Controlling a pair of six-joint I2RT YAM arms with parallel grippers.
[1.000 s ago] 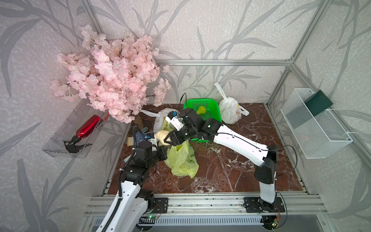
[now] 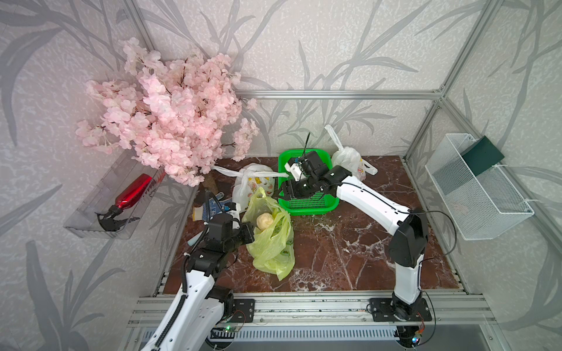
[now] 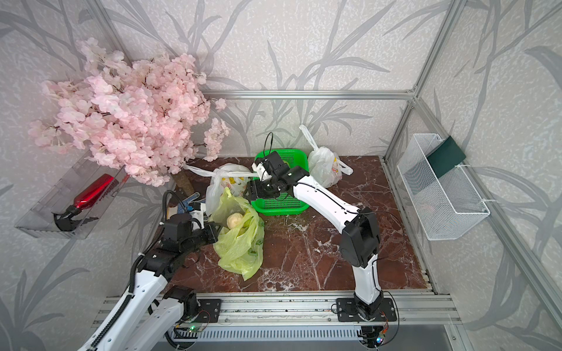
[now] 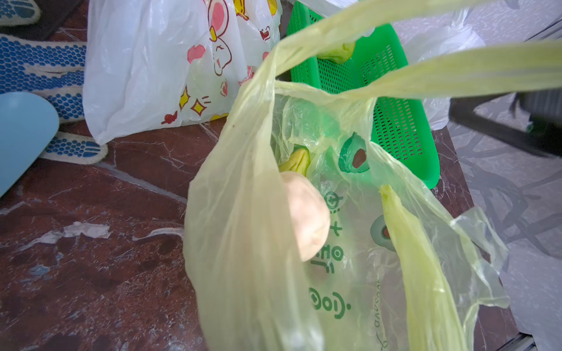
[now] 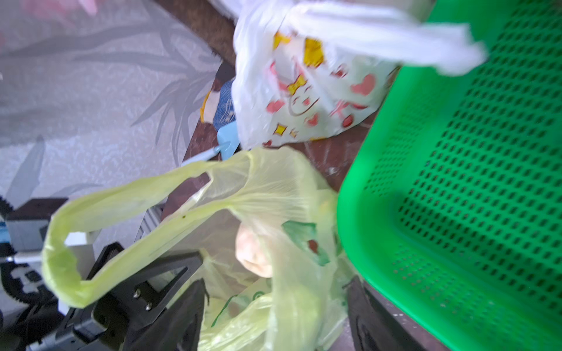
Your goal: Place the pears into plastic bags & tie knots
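A pale cream pear sits inside the yellow-green plastic bag [image 3: 240,257], also showing through the bag's mouth in the right wrist view. One bag handle [image 5: 76,280] loops around my left gripper [image 2: 250,235], which is shut left of the bag; the right wrist view shows its black finger frame through the loop. Over the near left edge of the green basket [image 2: 327,206], my right gripper [image 2: 287,192] stands with fingers [image 5: 377,321] apart and nothing held between them. A yellow-green pear [image 4: 338,53] lies in the basket, mostly hidden from above by the right arm.
White bags stand left [image 2: 255,181] and right [image 2: 348,162] of the basket. A blue-dotted glove [image 4: 44,70] and a light blue tool [image 4: 23,137] lie at the left edge. Table [image 2: 351,245] front right is clear.
My right gripper held the cream pear above the bag; now the pear is in the bag and the gripper is empty at the basket. The left arm has barely moved.
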